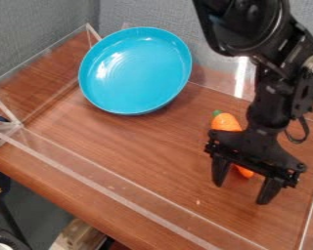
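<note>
An orange carrot-like object (226, 124) with a green tip lies on the wooden table, partly hidden behind my black gripper (242, 185). The gripper is low over the table with its two fingers spread, one on the left and one on the right of the orange object's lower part. Whether it touches the object is unclear. A round blue plate (134, 68) lies at the back left.
Clear plastic strips or edging run along the table (107, 166) near its left, front and back edges. Grey padded walls stand behind. The middle and left of the tabletop are otherwise free.
</note>
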